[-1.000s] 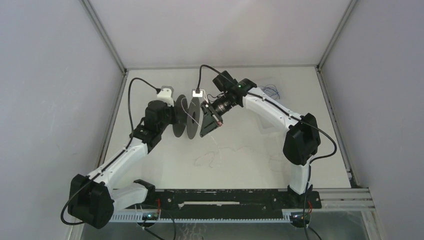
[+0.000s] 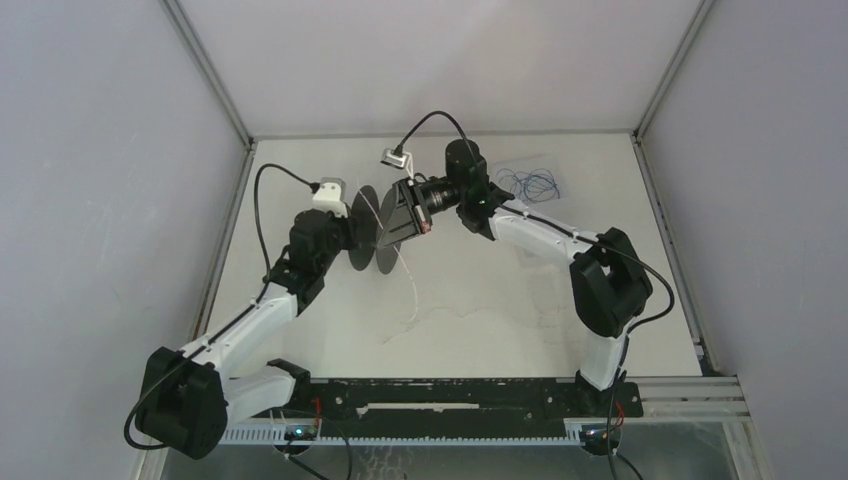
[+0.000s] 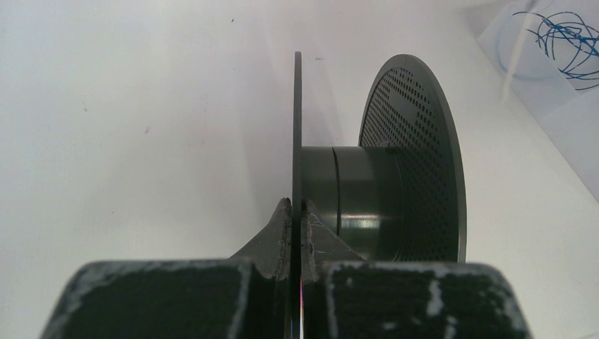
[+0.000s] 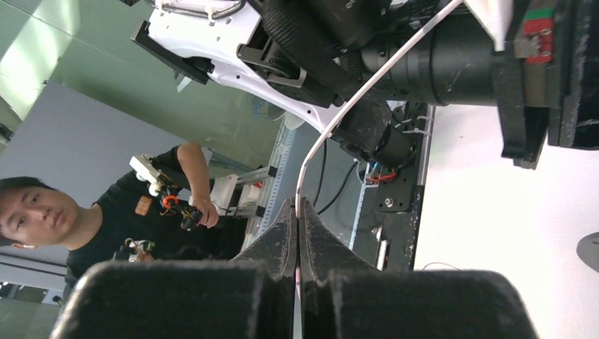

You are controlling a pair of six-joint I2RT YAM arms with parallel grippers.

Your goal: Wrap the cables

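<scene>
A dark spool (image 2: 363, 240) with two round flanges is held upright above the table in the top view. My left gripper is shut on the edge of its near flange; the bare-looking drum (image 3: 371, 191) and the perforated far flange (image 3: 431, 141) lie to the right. A thin white cable (image 2: 410, 283) crosses the spool and trails down toward the table. My right gripper is shut on the white cable (image 4: 364, 90), which runs from its fingertips up to the right. In the top view its fingers overlap the spool's right flange.
A tangle of blue cable (image 2: 533, 184) lies on a clear sheet at the back right. The left arm's gripper body (image 4: 526, 106) stands close by in the right wrist view. The table's front middle is mostly clear. A person (image 4: 106, 226) sits beyond the table.
My right gripper has moved up and left, over the spool's right flange, its wrist turning. The cable's trailing part has shifted left. The left arm and spool have stayed nearly still.
</scene>
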